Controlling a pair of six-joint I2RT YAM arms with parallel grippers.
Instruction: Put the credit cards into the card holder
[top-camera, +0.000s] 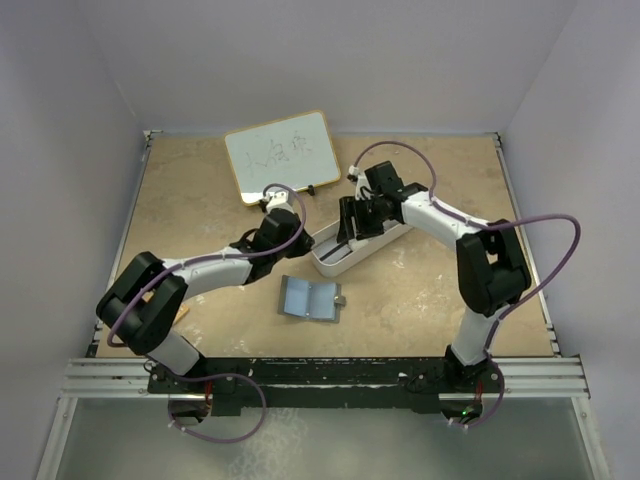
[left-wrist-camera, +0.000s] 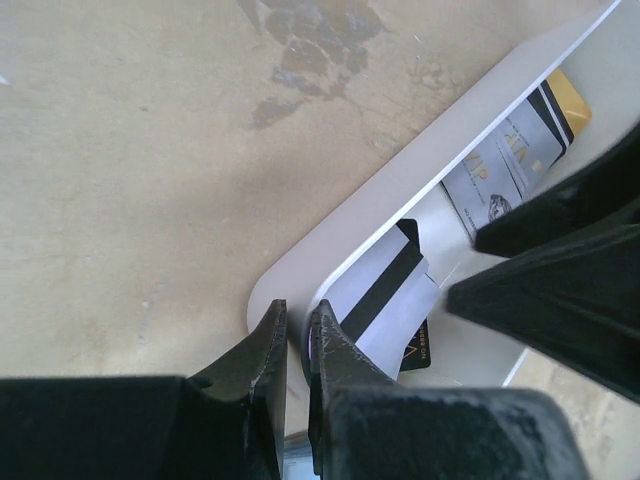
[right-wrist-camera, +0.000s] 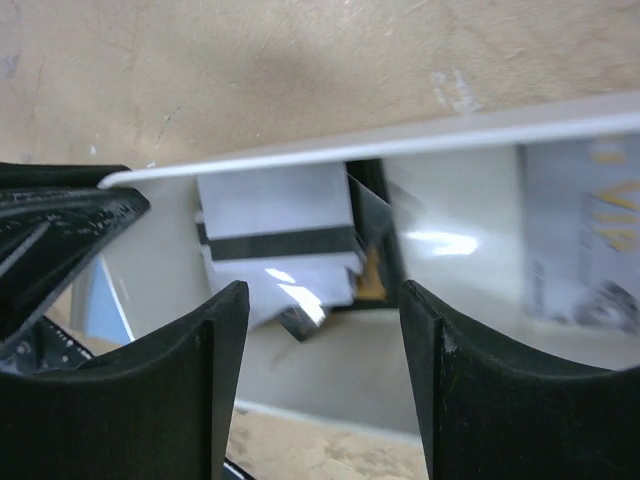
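My left gripper is shut at the near end wall of a long white tray (left-wrist-camera: 440, 140), its fingertips pressed together round the rim. Inside the tray lie white and black cards (right-wrist-camera: 277, 240), with more silver and gold cards (left-wrist-camera: 500, 165) farther along. My right gripper hangs over the tray with its fingers apart and nothing visible between them. A flat blue open holder (top-camera: 310, 298) lies on the table in front of the tray.
A whiteboard (top-camera: 281, 155) lies at the back. Bare tabletop (top-camera: 430, 310) is at the front right and far left.
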